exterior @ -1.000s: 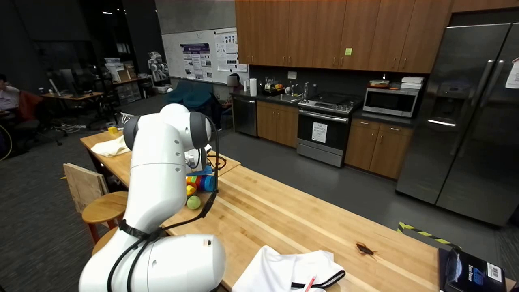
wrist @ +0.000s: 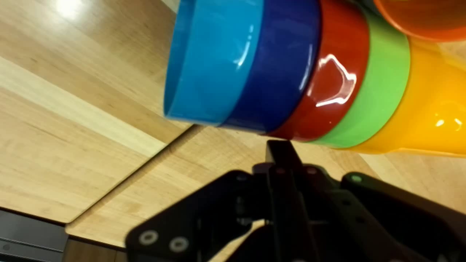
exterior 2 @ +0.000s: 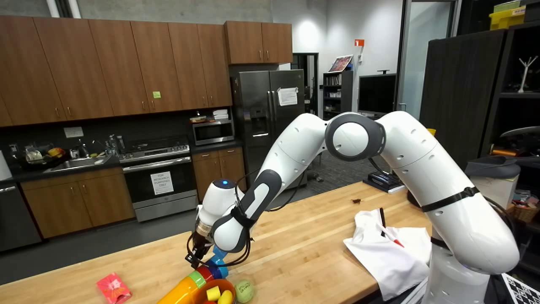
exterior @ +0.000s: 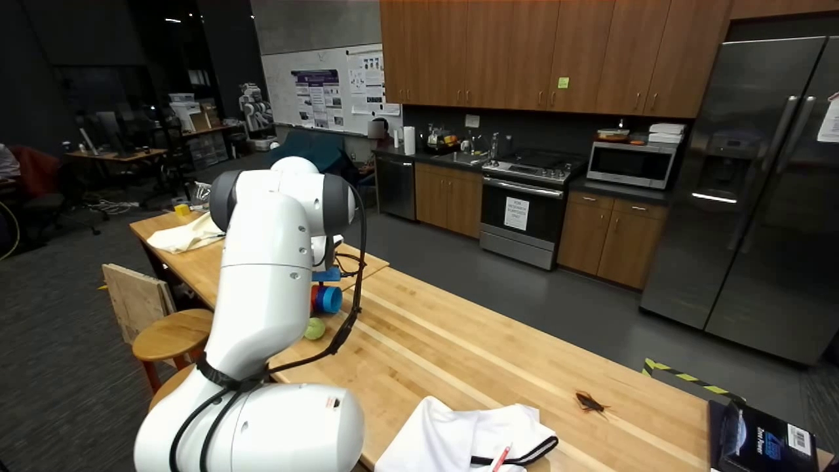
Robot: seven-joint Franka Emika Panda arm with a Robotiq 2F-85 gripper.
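Note:
A row of nested cups lies on its side on the wooden table, running from a light blue cup through a dark blue cup, a red cup and a green cup to a yellow-orange one. My gripper is shut, its dark fingertips beside the red and dark blue cups with nothing visible between them. Whether they touch the cups I cannot tell. In exterior view 2 the gripper is low over the table at the row's far side, partly hidden by cables.
An orange bowl with yellow pieces and a tennis ball sit close by the cups. A pink packet lies to the left. White cloth covers part of the table near my base. A seam crosses the tabletop; its middle is mostly clear.
In exterior view 1 my arm has shifted a little to the right.

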